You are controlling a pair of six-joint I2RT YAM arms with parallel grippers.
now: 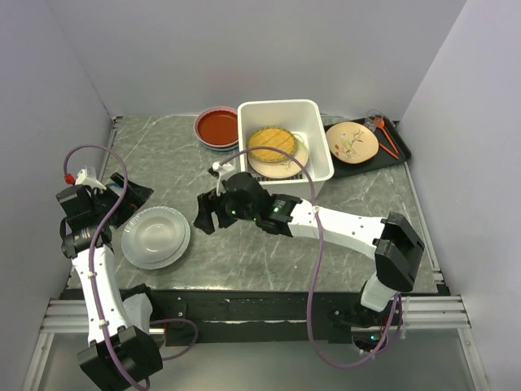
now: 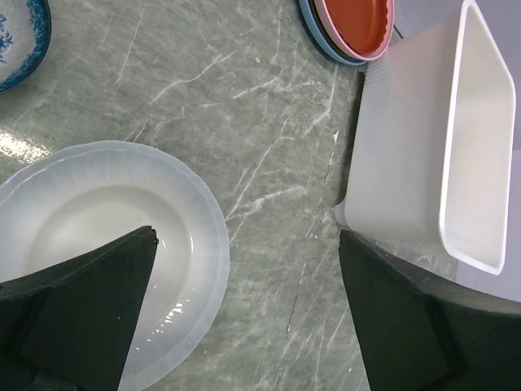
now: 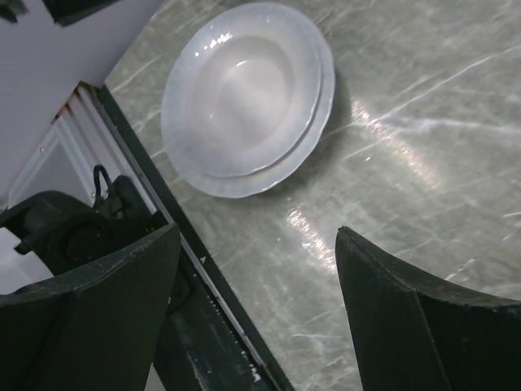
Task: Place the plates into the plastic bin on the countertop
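Note:
Two translucent plates (image 1: 155,236) (image 3: 244,106) lie stacked at the left front of the counter. The white bin (image 1: 277,112) (image 2: 407,147) at the back middle holds a yellow plate (image 1: 271,142) on a pale one (image 1: 286,167). My open left gripper (image 1: 134,199) is above the left edge, over the plates in its wrist view. My right gripper (image 1: 207,210) is open, in front-left of the bin and right of the plates, nothing between its fingers.
Stacked red, pink and blue dishes (image 1: 216,128) sit left of the bin. A black tray (image 1: 391,159) with a floral plate and orange utensils is at right. A blue-patterned dish (image 2: 24,41) shows at left. The front middle counter is clear.

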